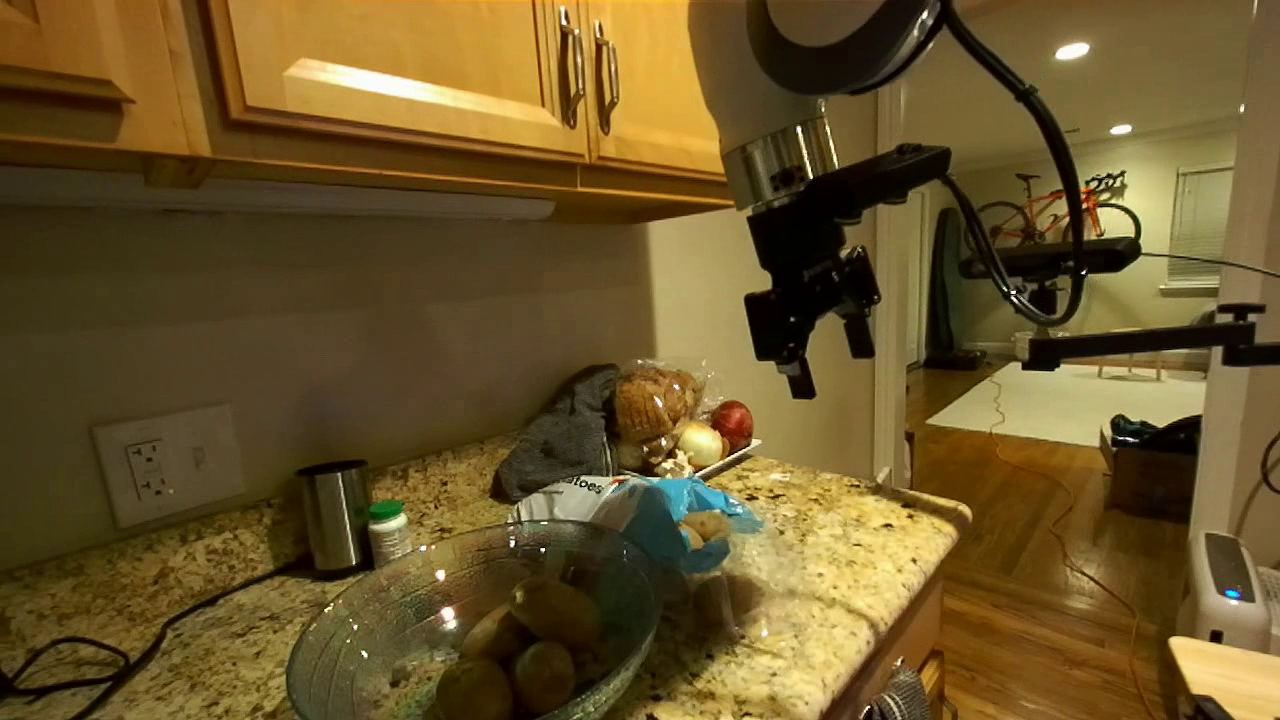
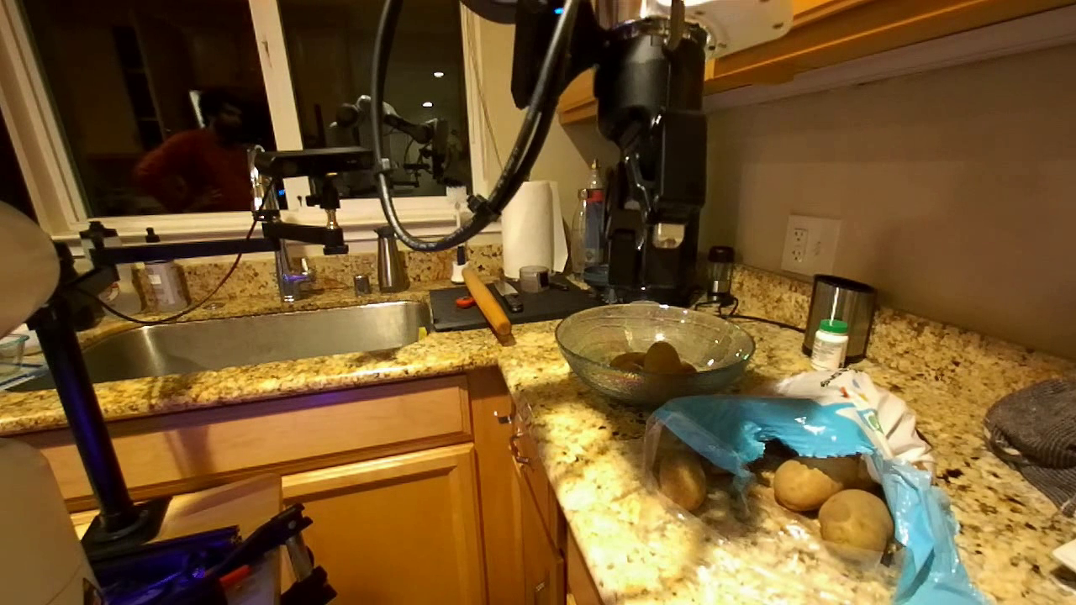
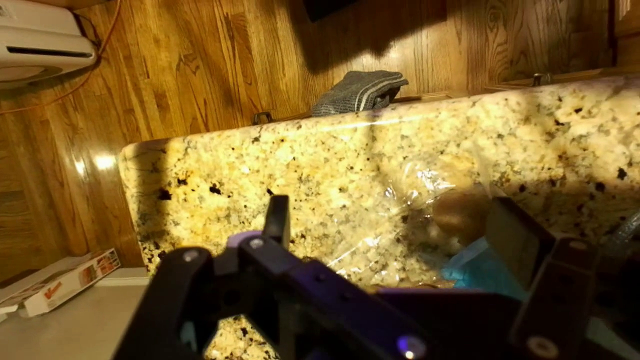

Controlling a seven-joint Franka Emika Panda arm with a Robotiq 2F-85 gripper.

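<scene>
High above the counter hangs my gripper, pointing down, its two fingers spread with empty air between them. In the wrist view the fingers stand wide apart over granite partly covered by the clear plastic bag and a potato. A blue and white plastic bag lies open on the counter, with several potatoes in or under its clear plastic. The glass bowl beside the bag holds several potatoes. At the right of the wrist view, a potato and some blue bag plastic are partly hidden by one finger.
Bread, an onion and a red one sit at the counter's back end near a dark cloth. A steel cup and a pill bottle stand by the wall. Cabinets overhang the counter.
</scene>
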